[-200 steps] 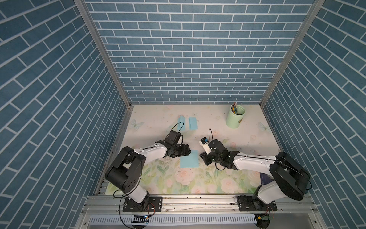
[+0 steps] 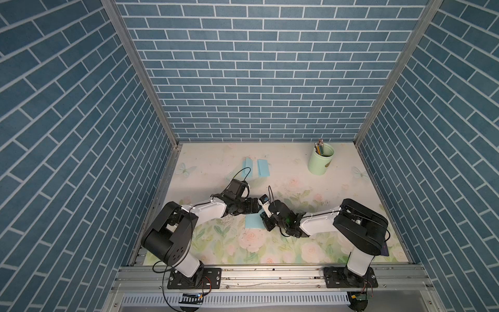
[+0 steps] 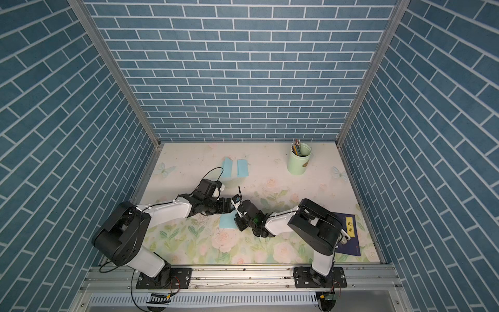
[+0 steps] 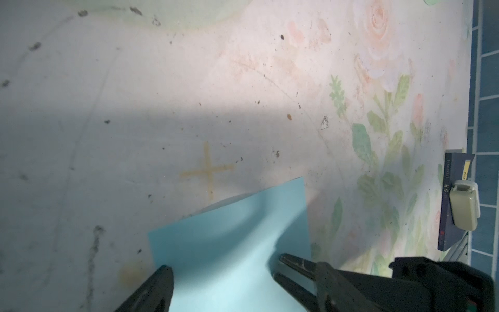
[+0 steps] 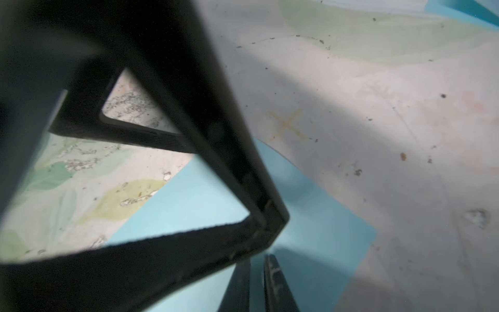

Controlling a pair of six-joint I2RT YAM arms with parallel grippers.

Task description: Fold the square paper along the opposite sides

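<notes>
The light blue square paper [image 2: 253, 222] is on the table between the two arms, partly covered by both grippers. In the left wrist view, the far edge of the paper [image 4: 239, 223] casts a thin shadow and looks slightly raised. My left gripper stands open over it, fingers wide apart with bare paper showing between. My right gripper is over the paper with a narrow gap between its fingertips; blue paper shows through, and I see no fold pinched there. Contact between its tips and the paper cannot be judged. The left gripper's dark body covers much of the right wrist view.
Two folded blue papers, a left one [image 2: 248, 166] and a right one [image 2: 263, 168], lie behind the arms. A green pencil cup [image 2: 319, 162] stands at the back right, a dark blue book [image 3: 353, 244] at the right edge. The grippers are very close together.
My right gripper has moved left and a little nearer the front, from beside the paper to over it. The left arm has barely shifted. The paper lies in the same place.
</notes>
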